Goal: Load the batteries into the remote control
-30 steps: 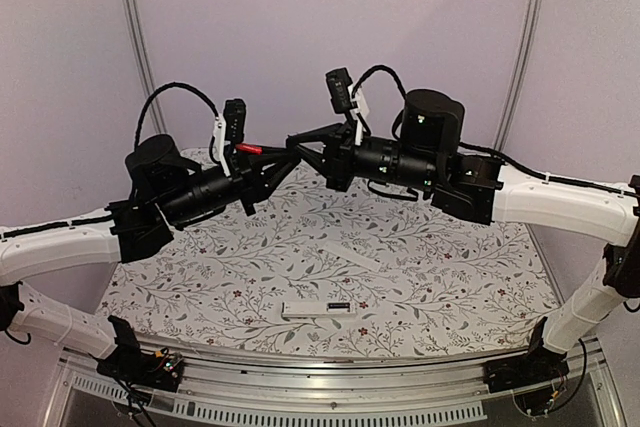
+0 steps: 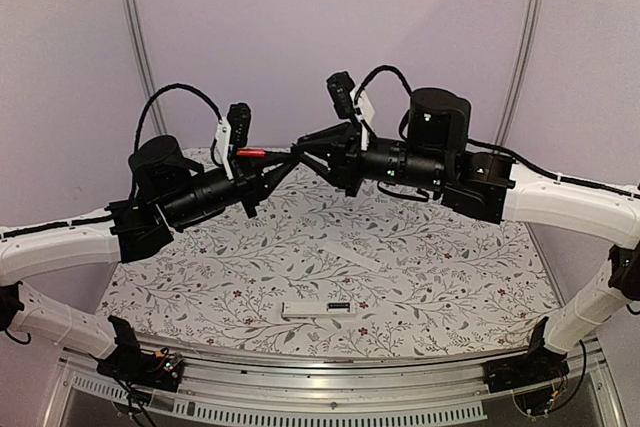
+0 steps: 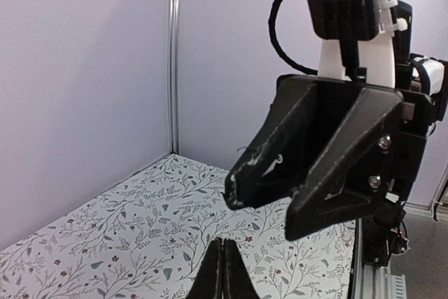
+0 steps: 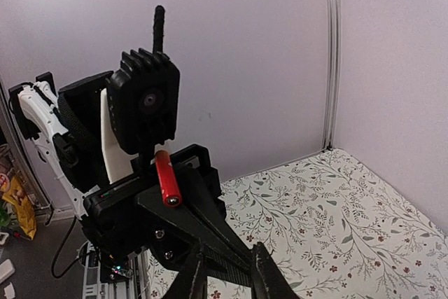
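A red battery (image 2: 251,153) lies along the top of my left gripper, near the base of its fingers and outside them. The right wrist view shows this red battery (image 4: 167,178) resting there, one end towards the camera. My left gripper is shut, with nothing between its fingers. Close in front of it, my right gripper stands open and empty; the left wrist view also shows its fingers (image 3: 329,187) apart. On the table below, a white remote control (image 2: 303,309) lies with a dark battery-like piece (image 2: 339,307) at its right end.
A thin white strip (image 2: 350,255), perhaps the cover, lies on the floral table (image 2: 220,277) behind the remote. Both grippers are raised above the table, tips almost meeting. Pale walls enclose the sides and back.
The right gripper has shifted slightly right. The red battery has turned on top of the left gripper, from slanted to lying along its fingers.
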